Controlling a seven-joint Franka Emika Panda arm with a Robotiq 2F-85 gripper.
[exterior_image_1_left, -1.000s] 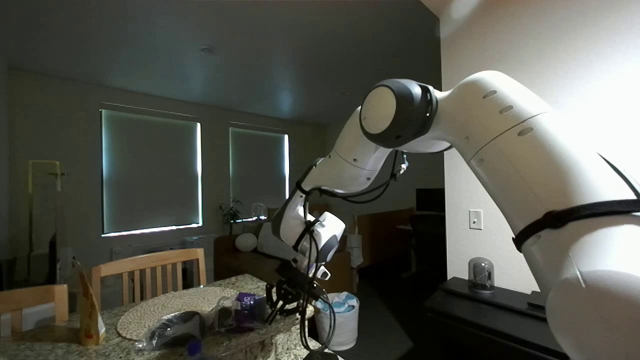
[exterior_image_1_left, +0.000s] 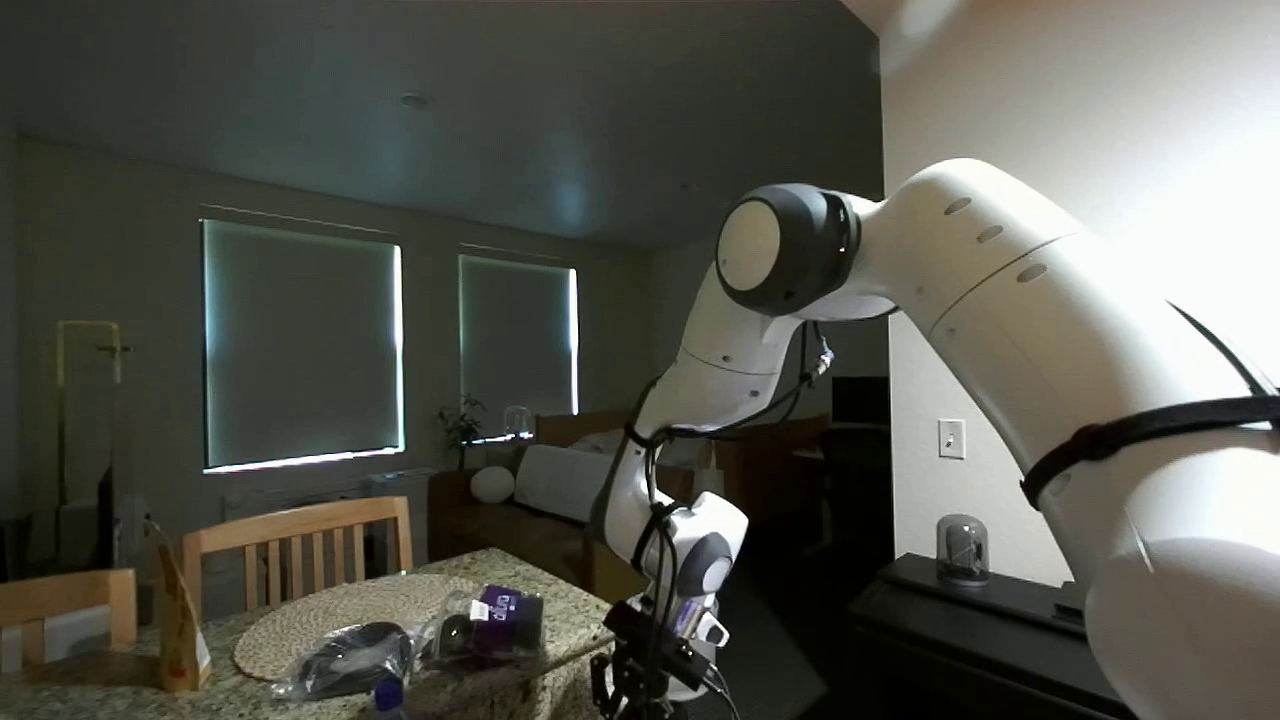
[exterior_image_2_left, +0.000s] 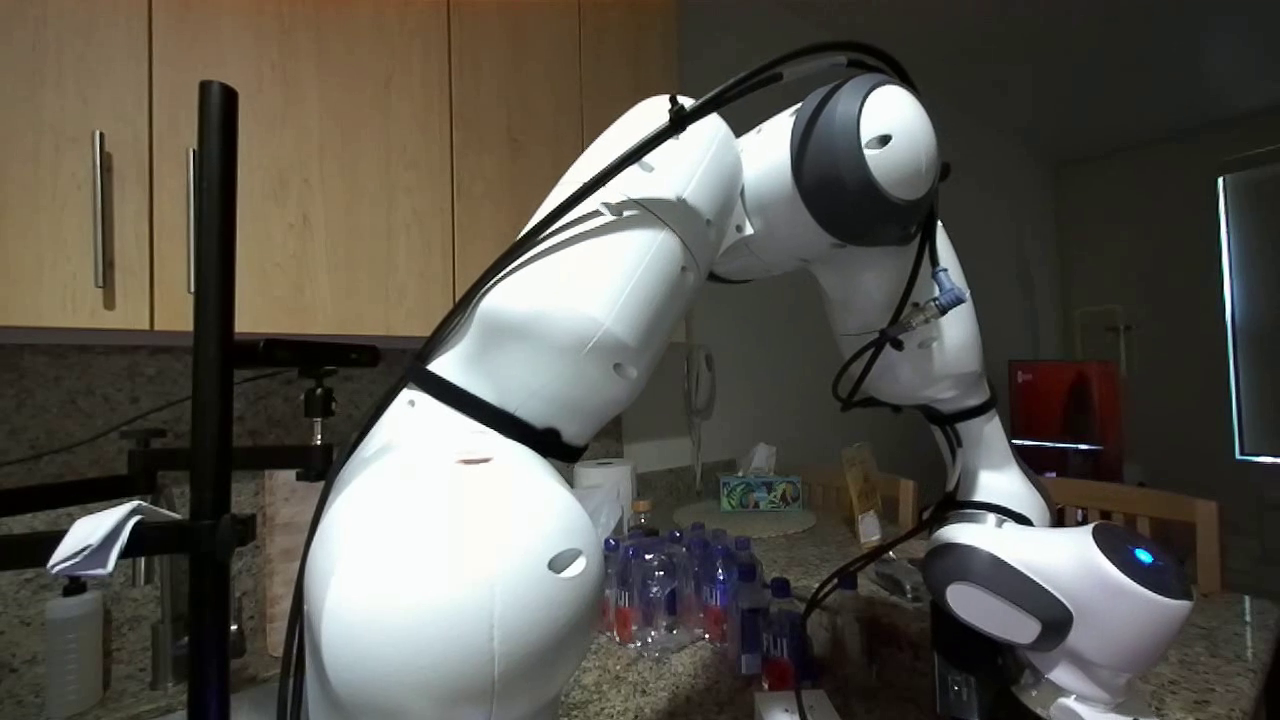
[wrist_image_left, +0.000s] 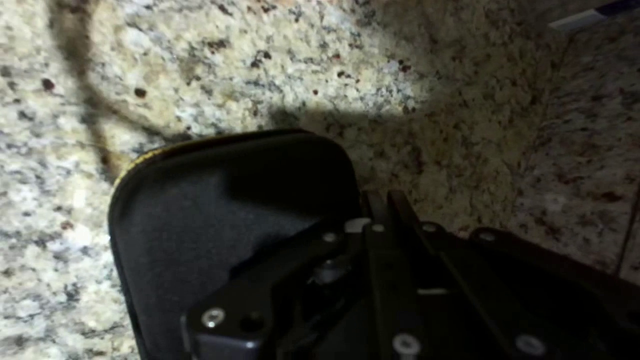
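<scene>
In the wrist view, a black zippered case (wrist_image_left: 174, 234) with rounded corners and a yellowish line along its upper edge fills the lower left, over the speckled granite counter (wrist_image_left: 252, 72). My gripper is shut on the case at its right edge, its two dark fingers close together; the contact itself is dark and partly hidden by the gripper's body. In exterior view 1 the gripper hangs low by the counter's right end, its fingertips cut off or hidden at the bottom of the picture. Exterior view 2 does not show the fingers.
A purple package (exterior_image_1_left: 509, 622) and a plastic-wrapped dark item (exterior_image_1_left: 354, 658) lie on the counter left of the arm, near a woven round mat (exterior_image_1_left: 300, 624). Several water bottles (exterior_image_2_left: 714, 588) stand together on the counter. A dark cabinet (exterior_image_1_left: 960, 636) is at the right.
The lower arm and gripper have moved right and down, away from the purple package. The arm now hides the white bin that showed before.
</scene>
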